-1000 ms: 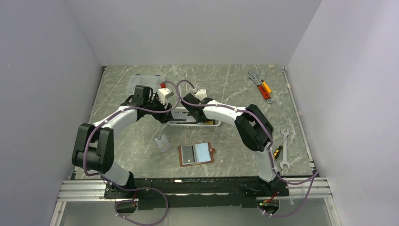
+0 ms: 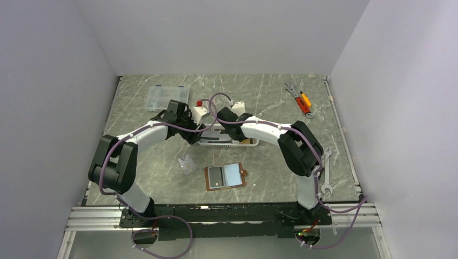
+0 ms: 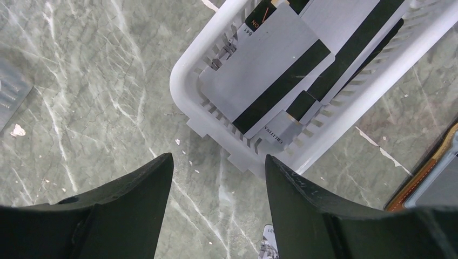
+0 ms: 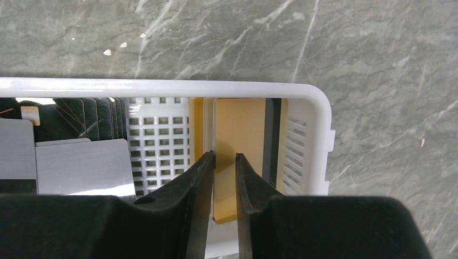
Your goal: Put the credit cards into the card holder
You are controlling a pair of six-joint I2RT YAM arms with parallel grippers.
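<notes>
A white plastic basket (image 3: 186, 75) holds silver and black cards (image 3: 259, 70) at one end and gold cards (image 4: 240, 129) at the other. My right gripper reaches in at the gold cards, fingers part open near a card's edge; whether it grips is unclear. My left gripper is open at the basket's left end, the rim between and beyond its fingertips. An open brown card holder (image 2: 226, 176) lies below the basket in the top view.
A clear case (image 2: 167, 94) stands at the back left, a loose card item (image 2: 187, 164) lies front left. Pliers (image 2: 297, 100) and a wrench (image 2: 327, 172) lie at the right.
Both grippers and the basket have shifted to the right in the top view.
</notes>
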